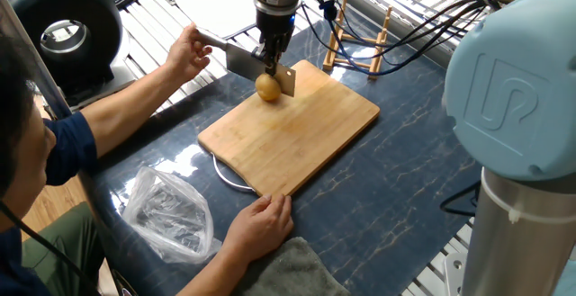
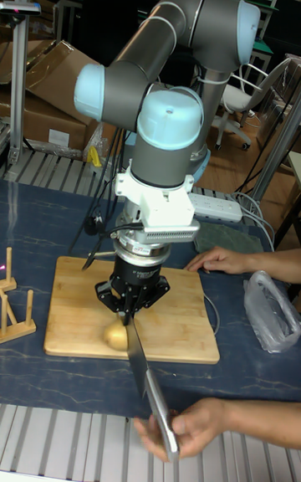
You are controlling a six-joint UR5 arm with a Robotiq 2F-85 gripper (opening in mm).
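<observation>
A cleaver (image 1: 245, 63) with a broad metal blade stands edge-down over the cutting board, its handle held by a person's hand (image 1: 187, 56). My gripper (image 1: 272, 66) points down at the top of the blade, its fingers drawn together there and shut on it. In the other view the gripper (image 2: 127, 313) meets the blade (image 2: 136, 352) near its far end. A round yellow-brown potato-like item (image 1: 268, 87) rests on the wooden board (image 1: 292, 139) right beside the blade; whether they touch is unclear.
The person's other hand (image 1: 259, 230) is by the board's near corner. A clear plastic bag (image 1: 171, 213) and a grey cloth (image 1: 292, 271) lie on the dark table. A small wooden rack (image 1: 355, 51) stands behind, with cables hanging over it. Most of the board is bare.
</observation>
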